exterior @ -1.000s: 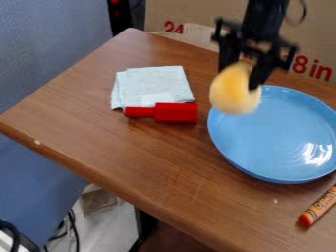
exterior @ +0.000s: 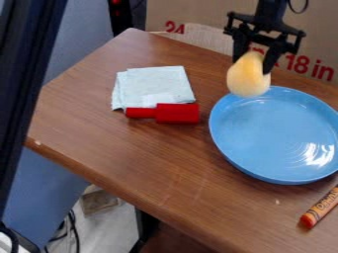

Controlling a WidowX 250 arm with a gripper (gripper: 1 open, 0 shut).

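My black gripper (exterior: 259, 51) hangs at the top right of the camera view, shut on a pale yellow, rounded object (exterior: 247, 77), which is held in the air just over the upper left rim of a blue plate (exterior: 264, 133). Left of the plate lie a red object with a handle (exterior: 176, 113) and a folded pale cloth (exterior: 152, 85).
An orange tube with printing (exterior: 321, 206) lies below the plate at the right edge. The wooden table (exterior: 119, 148) is clear on the left and front. A cardboard box (exterior: 185, 22) stands behind.
The gripper and yellow object have moved upward in the view and somewhat to the right compared with a second ago. The items on the table have stayed in place.
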